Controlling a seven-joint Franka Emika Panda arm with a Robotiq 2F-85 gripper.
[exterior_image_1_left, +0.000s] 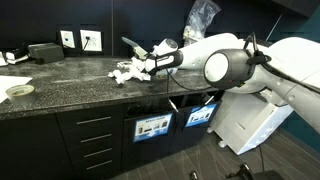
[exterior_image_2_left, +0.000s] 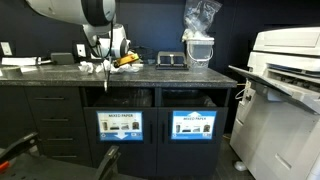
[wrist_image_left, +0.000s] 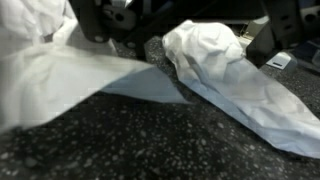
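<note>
Crumpled white paper (exterior_image_1_left: 128, 73) lies on the dark speckled counter, away from its front edge. My gripper (exterior_image_1_left: 149, 67) is low over the counter at the right side of this paper. Close up in the wrist view, one white piece (wrist_image_left: 60, 85) fills the left and another crumpled piece (wrist_image_left: 235, 85) lies at the centre right. The dark fingers of my open gripper show along the top, close to the paper. Whether they touch it I cannot tell.
Below the counter (exterior_image_2_left: 180, 74) are two open compartments, their fronts bearing blue-and-white signs (exterior_image_2_left: 120, 125). A toaster-like appliance (exterior_image_2_left: 171, 60) and a clear container (exterior_image_2_left: 200, 50) stand farther right. A tape roll (exterior_image_1_left: 20, 91) sits at the counter's left, with bare counter between it and the paper.
</note>
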